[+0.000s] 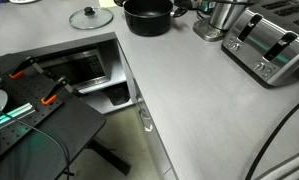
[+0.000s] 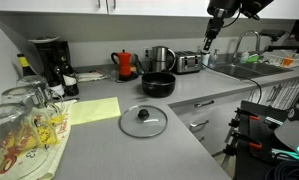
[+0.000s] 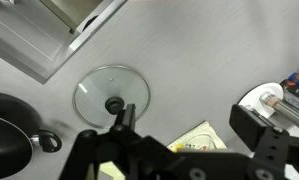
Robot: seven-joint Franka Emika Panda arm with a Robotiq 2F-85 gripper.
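Observation:
My gripper is open high over the counter, with nothing held between its wide-spread fingers. Below, toward the left of the wrist view, a round glass lid (image 3: 94, 82) with a black knob lies flat. The black pot (image 3: 4, 150) shows partly at that view's left edge. It stands uncovered behind the lid in exterior view 2, where the arm (image 2: 232, 23) reaches in at upper right. Exterior view 1 has the pot (image 1: 149, 24) and lid (image 1: 87, 19) apart on the counter; the gripper is out of that view.
A toaster (image 1: 264, 45) and a metal kettle (image 2: 162, 59) stand near the pot. Yellow paper (image 2: 92, 109) lies beside the lid. Glass jars (image 2: 9, 125) crowd a patterned dish towel at left. An open niche holding a microwave (image 1: 109, 75) breaks the counter front; the counter's right stretch (image 1: 194, 95) is clear.

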